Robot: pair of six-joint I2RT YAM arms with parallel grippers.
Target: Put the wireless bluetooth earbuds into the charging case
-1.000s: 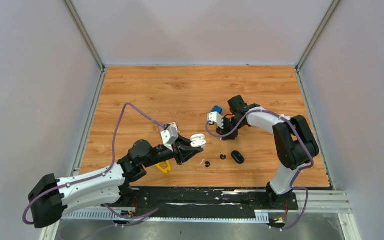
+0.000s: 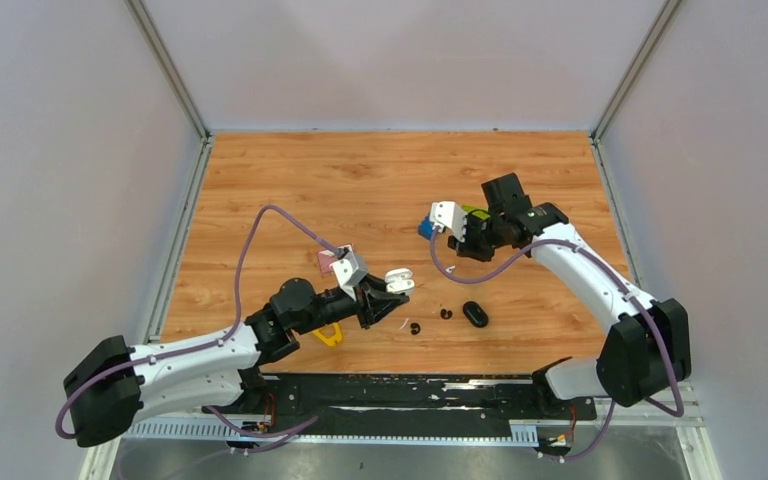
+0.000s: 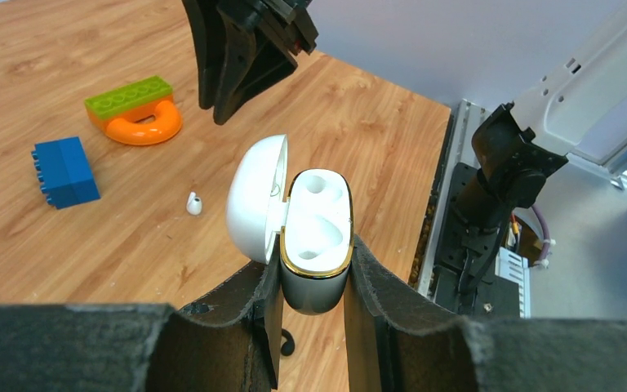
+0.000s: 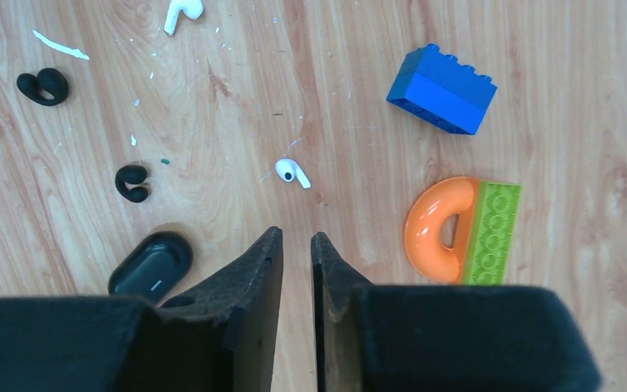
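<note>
The open white charging case (image 3: 318, 212) is held by my left gripper, shut on its metallic lower end, lid upright and earbud slots facing up. A white earbud lies on the wood, also visible in the left wrist view (image 3: 193, 204). Another white earbud (image 4: 183, 11) lies at the top edge of the right wrist view. My right gripper hangs above the table, its fingertips slightly apart, with nothing visible between them.
A blue brick (image 4: 441, 90), an orange-and-green toy (image 4: 494, 233), a black oval object (image 4: 151, 265) and black curled pieces (image 4: 42, 88) lie on the table. Yellow and pink items sit beside my left arm. The back of the table is clear.
My right arm has risen and moved back from its low position by the earbud. My left gripper, with the case, has shifted slightly right.
</note>
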